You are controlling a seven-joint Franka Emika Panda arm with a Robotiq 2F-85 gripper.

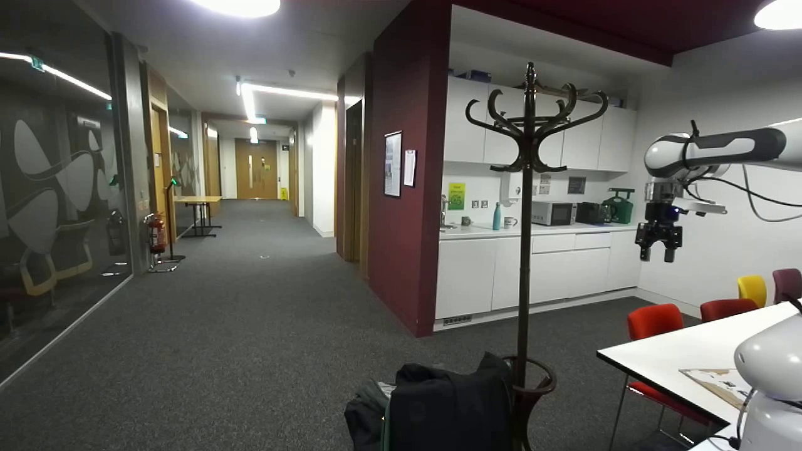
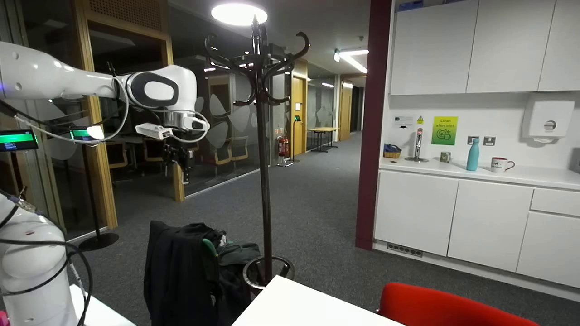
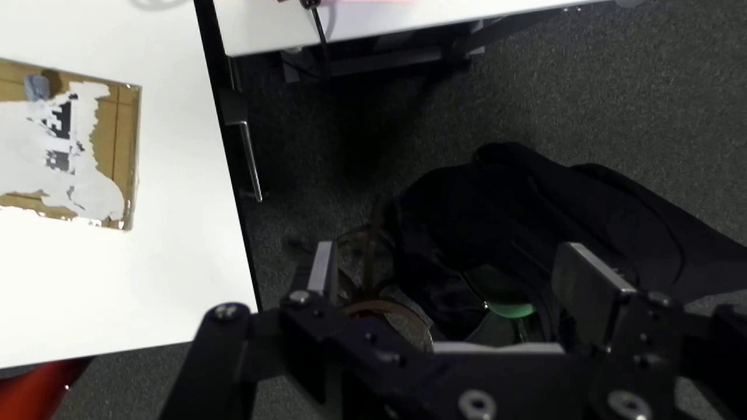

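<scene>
My gripper hangs open and empty, pointing down, in the air beyond the corner of the white table. In exterior view 2 the gripper is at the left, apart from the dark coat stand. Looking down in the wrist view, the gripper has its fingers wide apart. Far below, between and beyond them, are a dark jacket over a chair and the ring-shaped base of the coat stand.
A torn cardboard sheet lies flat on the table. Red chairs stand beside it. A kitchen counter with a teal bottle and a mug runs along the back. Open carpet stretches away to the left.
</scene>
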